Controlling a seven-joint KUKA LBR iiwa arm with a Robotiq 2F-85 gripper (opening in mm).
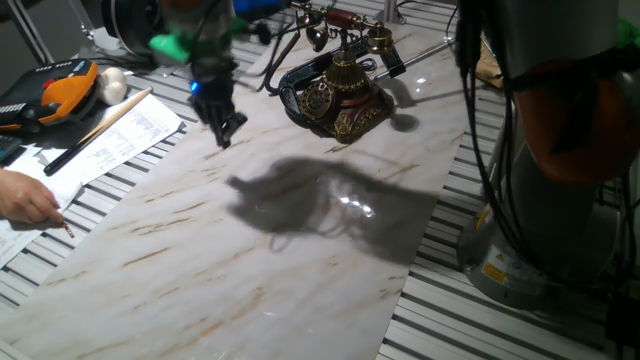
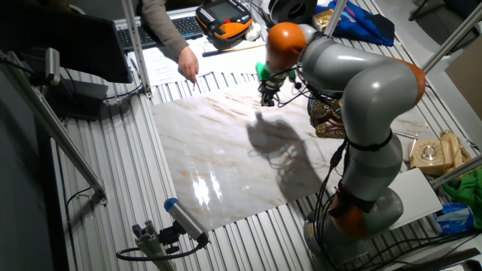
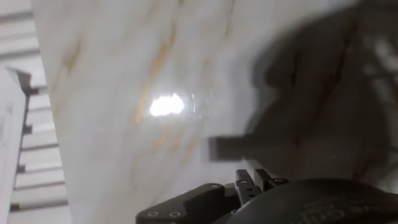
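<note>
My gripper [image 1: 231,132] hangs over the far part of the marble-patterned board [image 1: 200,270], pointing down. In the wrist view its fingertips [image 3: 243,176] stand close together at the bottom edge, and nothing shows between them. It looks shut. Bare board lies under it, with the arm's shadow falling across. An ornate brown and gold telephone [image 1: 345,100] stands to the gripper's right in exterior view 1, apart from it. The arm partly covers that telephone [image 2: 325,120] in exterior view 2.
A person's hand [image 1: 30,198] is beside the board, over papers [image 1: 125,135]. An orange and black device [image 1: 50,95] lies behind. A cream telephone [image 2: 429,153] stands at the right in exterior view 2. The board's near half is clear.
</note>
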